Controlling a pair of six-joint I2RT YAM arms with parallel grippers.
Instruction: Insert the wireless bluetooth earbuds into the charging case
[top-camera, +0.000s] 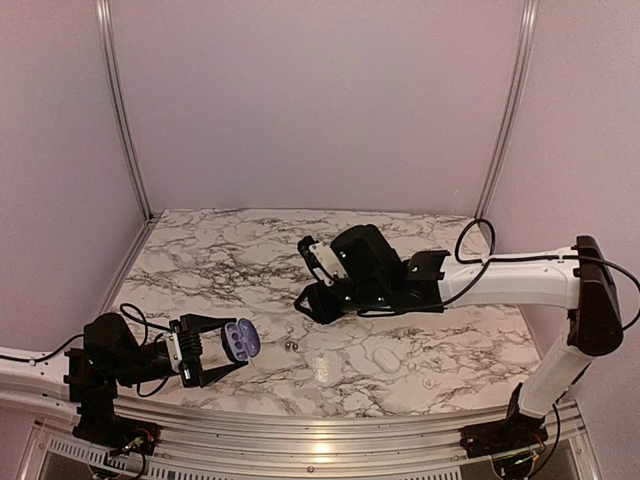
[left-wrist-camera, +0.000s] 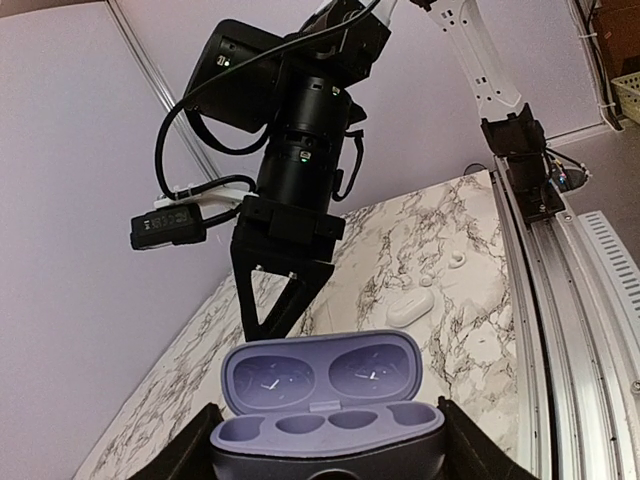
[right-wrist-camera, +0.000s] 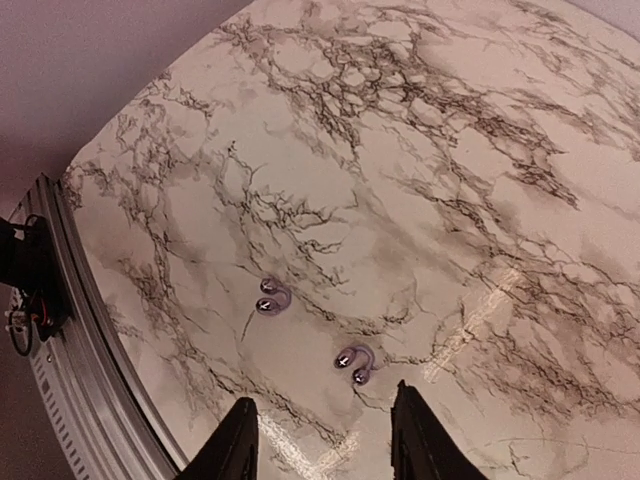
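Observation:
My left gripper (top-camera: 215, 350) at the lower left is shut on the open purple charging case (top-camera: 240, 340). In the left wrist view the case (left-wrist-camera: 325, 445) faces up, its slots in the base and its lid raised behind. My right gripper (top-camera: 315, 300) hangs above the middle of the table, its fingertips part open; in the right wrist view nothing shows between them. Below it on the marble lie small purple earbuds with metal tips, in two groups (right-wrist-camera: 272, 295), seen small in the top view (top-camera: 291, 345).
A white oblong piece (top-camera: 386, 360) and a small round white piece (top-camera: 428, 382) lie on the front right of the table. The back of the table is clear. An aluminium rail (top-camera: 310, 440) runs along the front edge.

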